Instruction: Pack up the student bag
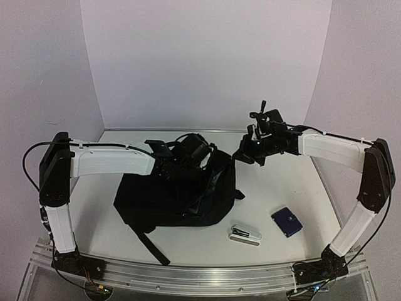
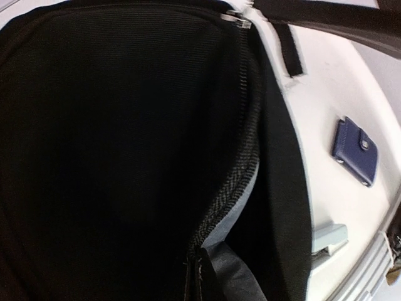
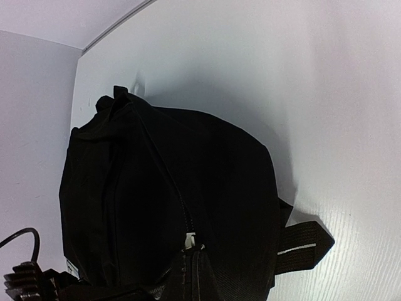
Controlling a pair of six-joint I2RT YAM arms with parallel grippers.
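Observation:
The black bag [image 1: 166, 204] lies on the table at left centre, its strap [image 1: 153, 248] trailing toward the front edge. Along its right side the zipped opening gapes, and grey lining [image 2: 235, 216] shows inside in the left wrist view. My left gripper is shut on the zipper-edged flap of the bag. At the bag's upper right side, my right gripper is shut on the bag's metal zip pull [image 3: 190, 240]. A dark blue wallet-like notebook [image 1: 286, 222] and a light grey stapler [image 1: 244, 235] lie outside the bag, at front right.
A loose strap end [image 3: 307, 246] sticks out from the bag's side. The table [image 1: 282, 182] is bare around the notebook and behind it. A metal rail [image 1: 200, 273] runs along the front edge, and walls enclose the sides and back.

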